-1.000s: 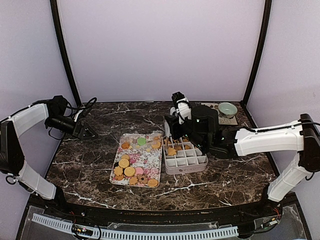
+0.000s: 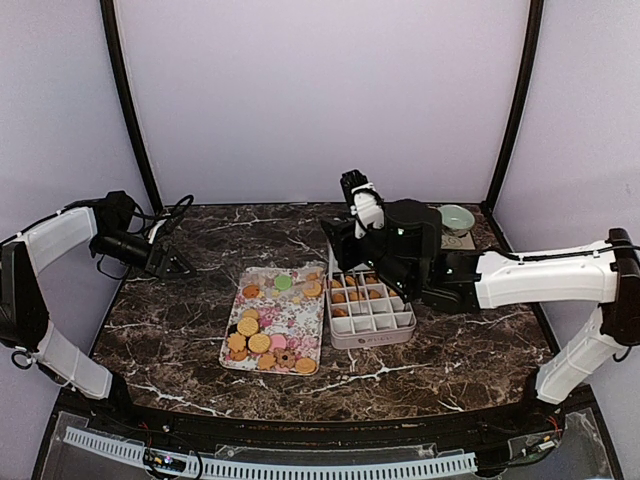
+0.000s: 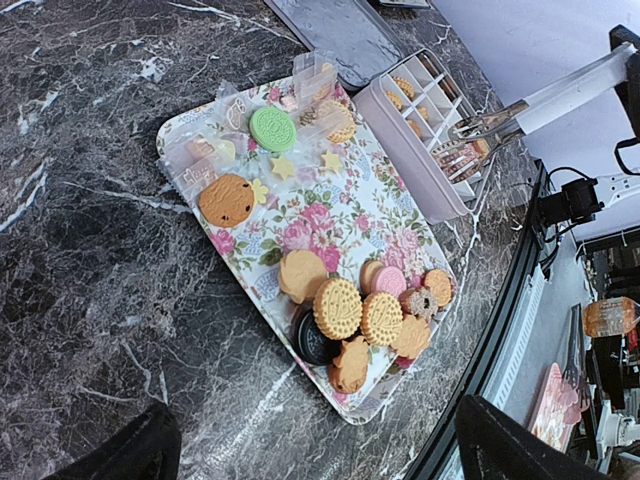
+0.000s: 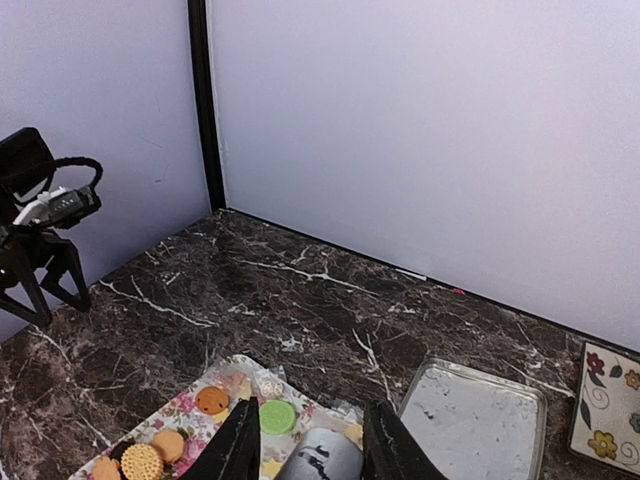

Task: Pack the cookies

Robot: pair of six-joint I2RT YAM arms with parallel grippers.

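A floral tray (image 2: 300, 320) holds assorted cookies, among them a green one (image 3: 272, 129) and pale sandwich cookies (image 3: 337, 309), with some clear bags. Right of it is a divided box (image 2: 370, 335) with cookies in several compartments. My right gripper (image 2: 350, 235) is above that box with metal tongs between its fingers; in the right wrist view their rounded end shows between the black fingers. Whether it grips them firmly is unclear. Over the table's left side my left gripper (image 2: 165, 262) stands open and empty.
A silver tray (image 4: 470, 420) lies behind the box, partly hidden in the top view. A green bowl (image 2: 456, 218) and a patterned board stand at back right. The marble table is clear around my left gripper and at the back left.
My right gripper has risen and shifted slightly left, lifting the tongs higher above the box. A cookie seen below them earlier now sits lower in a compartment. The left arm has not moved.
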